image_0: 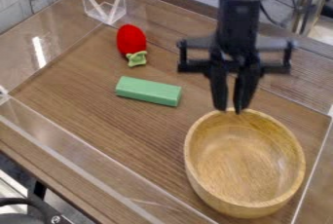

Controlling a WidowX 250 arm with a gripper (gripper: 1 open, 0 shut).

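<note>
My gripper (235,93) hangs large and dark over the back edge of the wooden bowl (244,169) at the lower right, shut, with nothing visible between its fingers; its lowest parts are blurred. A green block (148,91) lies on the table left of the gripper. A red object (131,43) with a small green part lies farther back, at the upper left.
A clear plastic container (104,5) stands at the back left. The wooden table (92,135) is bare at the left and front left. Its left edge runs diagonally toward the back.
</note>
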